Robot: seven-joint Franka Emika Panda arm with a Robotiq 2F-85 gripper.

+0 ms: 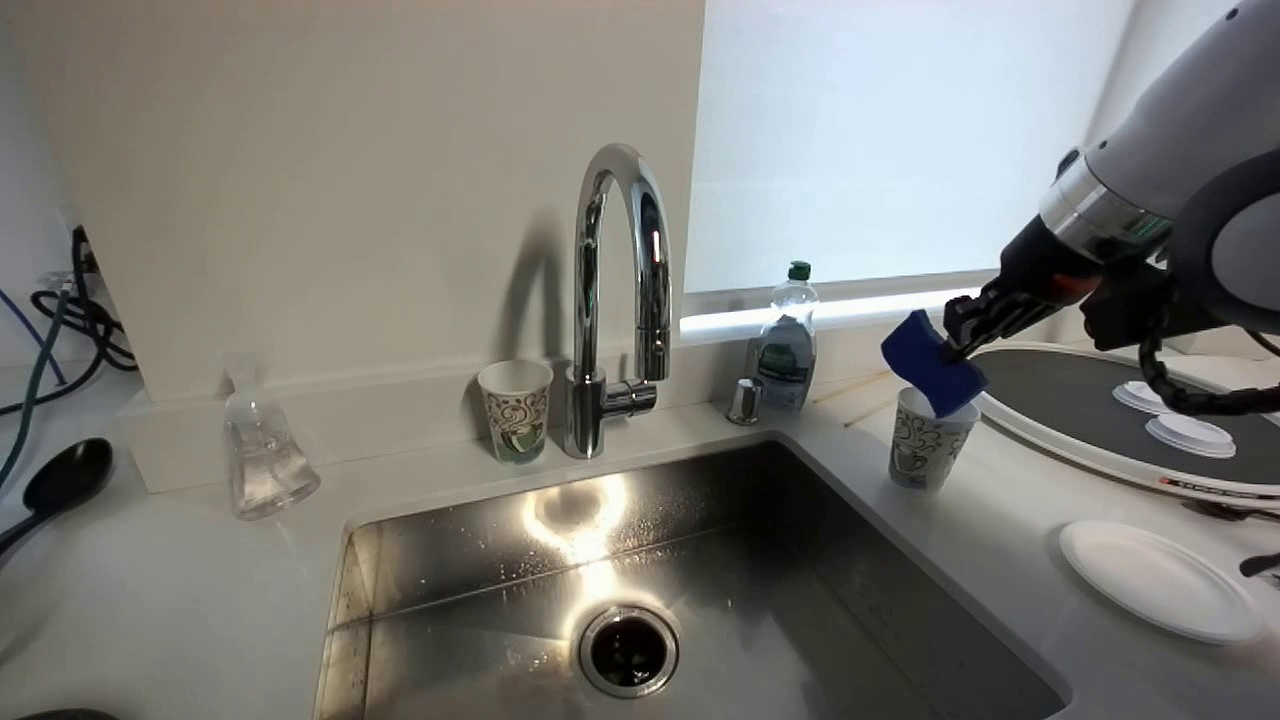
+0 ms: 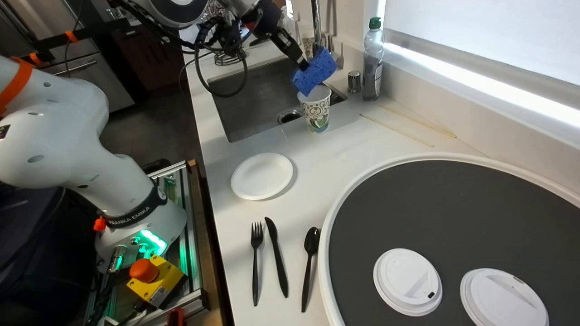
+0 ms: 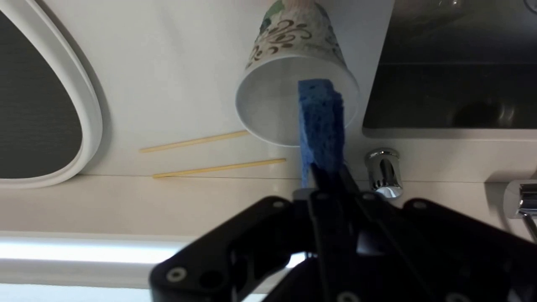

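My gripper is shut on a blue sponge, gripping it at the middle of a long side. The sponge hangs tilted over the mouth of a patterned paper cup that stands upright right of the sink. In exterior view 2 the sponge covers part of the cup's rim, and the cup stands near the sink's corner. Seen from the wrist, the sponge overlaps the opening of the cup. Whether its lower end dips below the rim I cannot tell.
A second paper cup stands beside the faucet. Behind the sink are a soap bottle and a small metal cap. A white plate, black cutlery and a large round tray occupy the counter.
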